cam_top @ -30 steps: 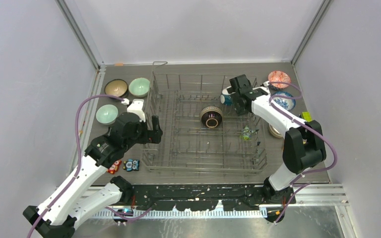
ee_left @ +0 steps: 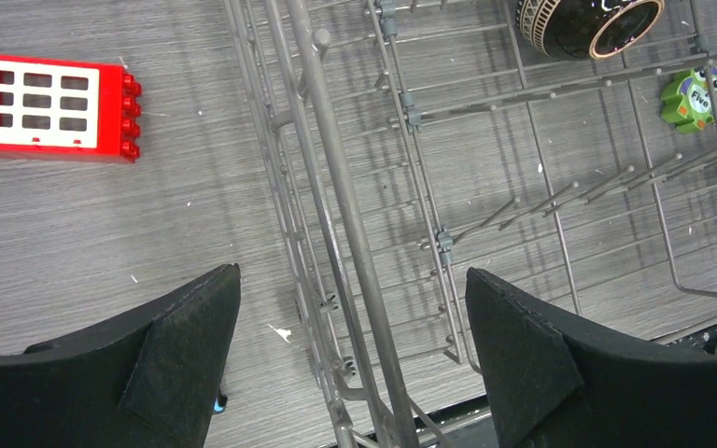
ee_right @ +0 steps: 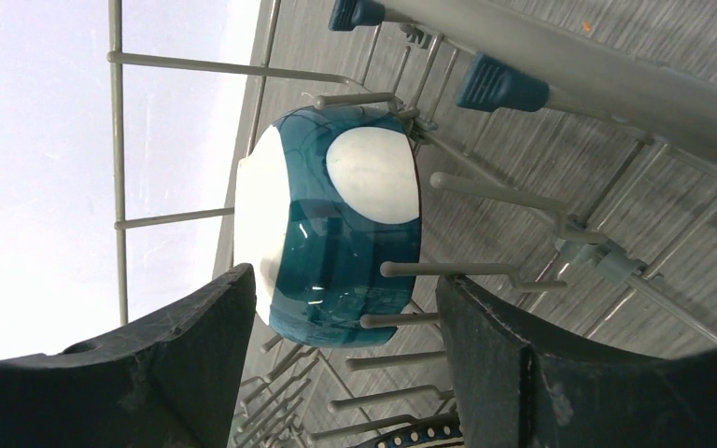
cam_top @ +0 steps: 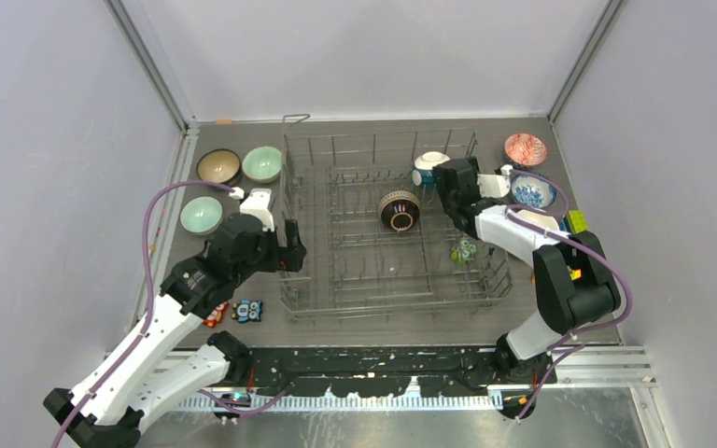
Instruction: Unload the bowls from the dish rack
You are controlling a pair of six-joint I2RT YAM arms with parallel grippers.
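Note:
A teal and white bowl point(ee_right: 345, 224) stands on its side at the back right of the wire dish rack point(cam_top: 355, 303). My right gripper is open around it, one finger on either side; a rack tine crosses the gap by the right finger. Contact cannot be judged. A black patterned bowl point(cam_top: 400, 212) sits tipped in the rack's middle, its base facing the front. Over the rack's left side rail, my left gripper stands open and empty. Mint bowls point(cam_top: 262, 164) point(cam_top: 202, 216) and a tan bowl point(cam_top: 218, 166) are left of the rack.
An orange patterned bowl point(cam_top: 526, 149) and a blue-white bowl point(cam_top: 533, 191) are on the right. A green toy point(cam_top: 464, 249) lies inside the rack, a blue toy point(cam_top: 247, 311) near its front left. Upright tines surround the teal bowl.
The right gripper has shifted slightly toward the front. The rack has turned a little, its front left corner moving right, and the teal bowl sits slightly farther back. The left arm stays put.

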